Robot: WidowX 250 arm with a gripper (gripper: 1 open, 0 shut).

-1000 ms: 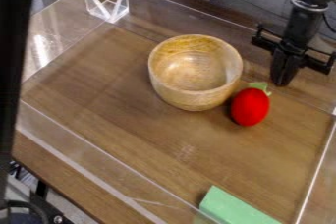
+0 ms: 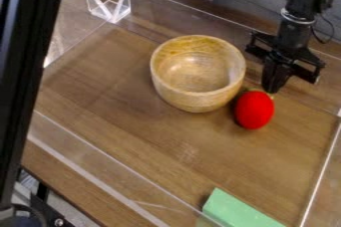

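My black gripper (image 2: 273, 82) hangs at the upper right, its fingertips low just above a red egg-shaped object (image 2: 254, 110) with a small green top, like a toy vegetable. I cannot tell whether the fingers touch it or how far apart they stand. A light wooden bowl (image 2: 196, 97) sits just left of the red object on the wooden surface.
A green block (image 2: 240, 213) lies at the bottom front. A clear plastic piece (image 2: 110, 7) stands at the back left. Clear walls edge the work area. The left and front middle of the surface (image 2: 134, 141) are free.
My gripper has moved leftward and down toward the bowl and the top of the red object. The bowl and red object look unmoved.
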